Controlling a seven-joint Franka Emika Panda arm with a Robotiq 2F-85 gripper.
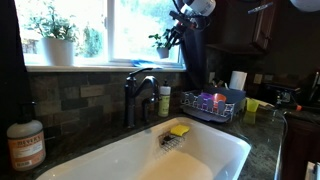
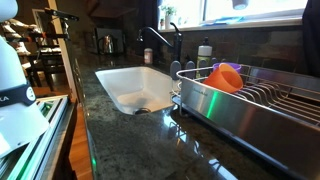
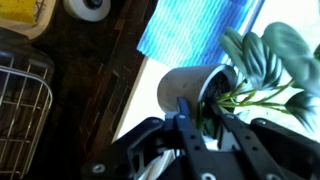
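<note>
A small potted plant with broad green leaves stands in a pale grey pot. My gripper is shut on the near rim of that pot, with one finger inside and the other outside. In exterior view 1 the pot is at the right end of the window, just below the gripper. Whether its base is clear of the sill cannot be told. The arm reaches in from the upper right. Exterior view 2 does not show the gripper.
Below lie the white sink, the black faucet and a dish rack with coloured cups. Another potted plant sits further left on the sill. A soap bottle stands behind the sink.
</note>
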